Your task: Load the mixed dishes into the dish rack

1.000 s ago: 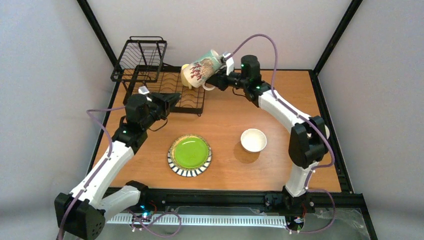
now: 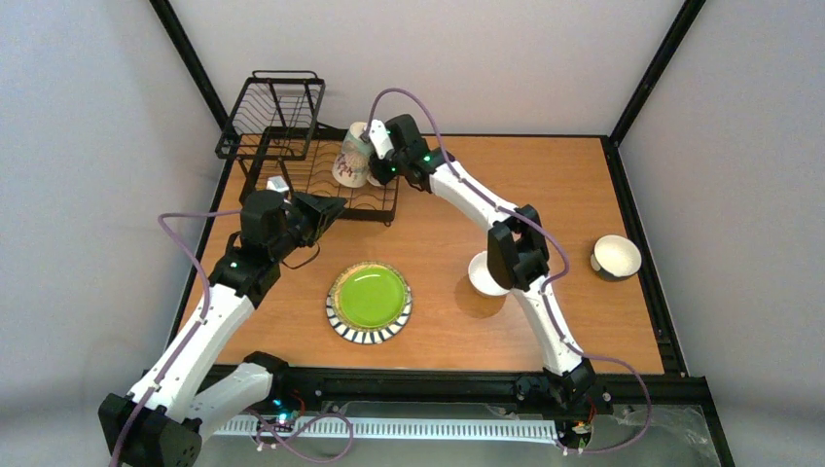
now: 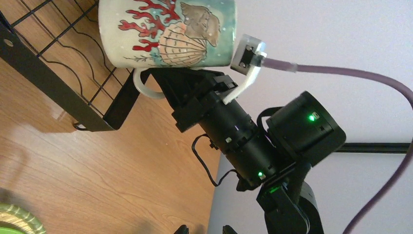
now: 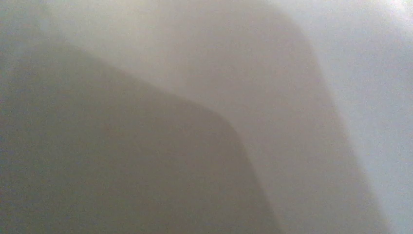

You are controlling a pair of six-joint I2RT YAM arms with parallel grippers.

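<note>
A mug with coral and seashell pictures [image 2: 351, 165] [image 3: 175, 39] is in my right gripper [image 2: 377, 167], above the right part of the black dish rack [image 2: 381, 214]. In the left wrist view its handle [image 3: 140, 87] hangs down beside the black fingers. A blurred pale surface fills the right wrist view, so the grip itself is hidden there. My left gripper [image 2: 340, 205] hangs empty by the rack's front side; its fingertips [image 3: 182, 229] stand apart at the bottom of its own view. A green plate [image 2: 372, 298] rests on a stripe-rimmed plate [image 2: 362, 337] on the table.
A white bowl [image 2: 483, 276] lies partly under the right arm. Near the table's right edge sits a bowl with a dark outside [image 2: 617, 257]. The rack's raised upper basket [image 2: 277, 112] stands at the back left. Table room is free between the plates and the white bowl.
My right gripper has carried the mug leftward over the rack, and the mug has turned more upright in the top view. A yellow cup seen behind it earlier is now largely hidden. The left arm barely moved.
</note>
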